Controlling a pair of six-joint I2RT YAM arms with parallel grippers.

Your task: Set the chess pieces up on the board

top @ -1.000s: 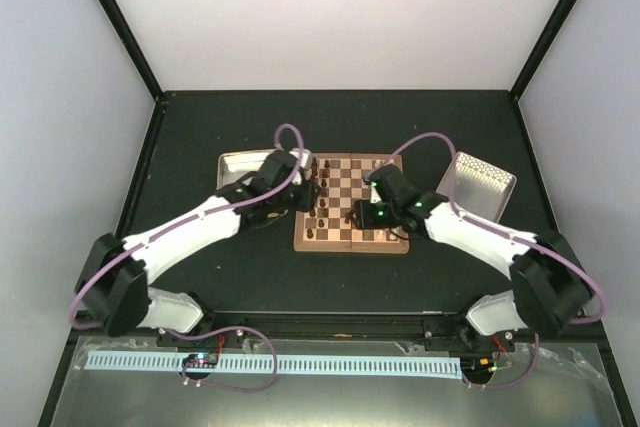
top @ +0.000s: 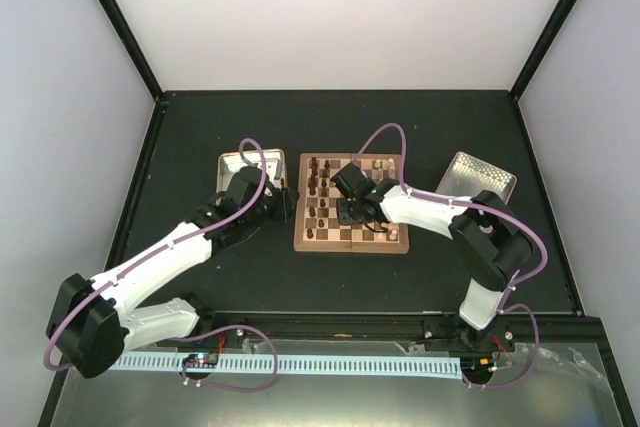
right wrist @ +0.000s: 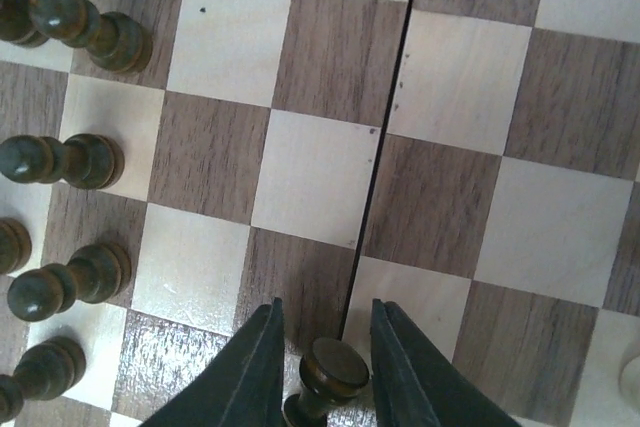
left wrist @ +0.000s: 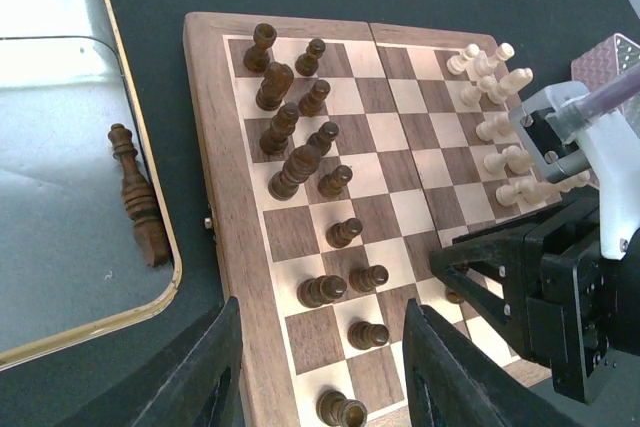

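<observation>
The chessboard (top: 301, 242) holds dark pieces down its left side and light pieces (left wrist: 499, 127) down its right. My left gripper (top: 283, 209) is over the board's left edge by the tray, open, with no piece between its fingers. My right gripper (top: 349, 212) is low over the board; in the right wrist view its open fingers straddle the top of a dark piece (right wrist: 333, 369). Whether they touch it is unclear.
A metal tray (left wrist: 60, 332) left of the board holds a dark piece (left wrist: 140, 197) lying on its side. A silver tray (top: 476, 177) is at the right. The table behind the board is clear.
The left arm has drawn back leftward from over the board. The right arm has shifted leftward over the board.
</observation>
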